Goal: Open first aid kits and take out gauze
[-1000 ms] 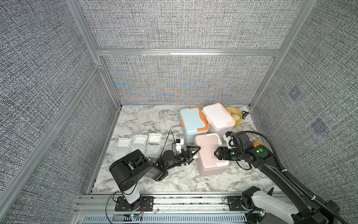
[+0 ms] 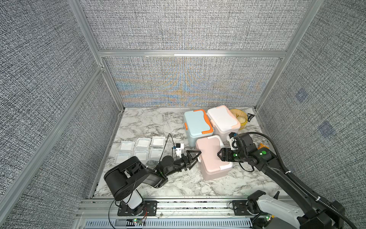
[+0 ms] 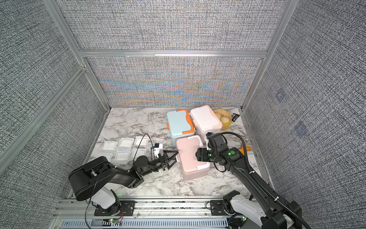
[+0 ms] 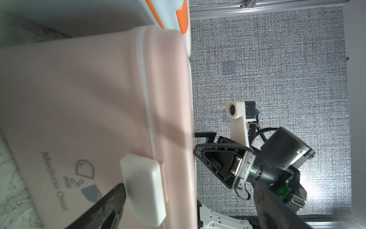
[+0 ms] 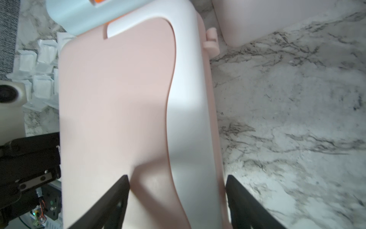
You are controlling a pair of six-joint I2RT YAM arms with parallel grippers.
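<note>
A pink first aid kit (image 2: pixel 210 152) with its lid closed stands at the centre front of the table. Its white latch (image 4: pixel 145 189) and "Medicine Chest" print face my left gripper, which is open beside that side, the latch near one finger. From the right, my right gripper reaches over the kit's white handle edge (image 5: pixel 192 122), open, one finger above the lid and the other beyond the edge. Several white gauze packs (image 2: pixel 143 143) lie in rows at the left. A blue kit (image 2: pixel 197 122) and a white-pink kit (image 2: pixel 223 118) stand behind, both closed.
A yellow round container (image 2: pixel 239 119) sits at the back right, a small black item (image 2: pixel 250 117) beside it. Something orange (image 3: pixel 246 149) lies right of my right arm. Bare table shows at the back left and front middle.
The pink kit has shifted slightly left. My left arm has drawn back a little to the left, and my right gripper has moved slightly left as well.
</note>
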